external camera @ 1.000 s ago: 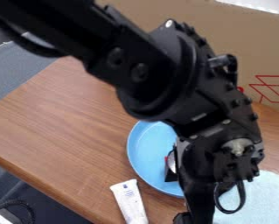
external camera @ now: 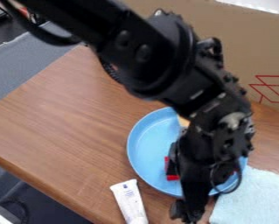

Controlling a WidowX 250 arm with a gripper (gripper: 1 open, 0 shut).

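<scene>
The black arm reaches down from the top to my gripper (external camera: 200,188), which hangs at the right part of a blue plate (external camera: 149,147), its lower tip low beside the plate's front edge. A red object (external camera: 172,173) shows on the plate, partly hidden by the gripper, with a pale tan item (external camera: 183,121) behind the arm. A white tube (external camera: 128,201) lies on the wooden table left of the gripper's lower end. The gripper appears open; what lies between its fingers is largely hidden.
A light blue cloth (external camera: 253,197) lies at the front right. A cardboard panel (external camera: 247,44) stands behind. The table's left part (external camera: 66,122) is clear; its edge drops away at lower left.
The arm and gripper have drawn back and slightly upward to the left, uncovering more of the plate, the red object and the tan item.
</scene>
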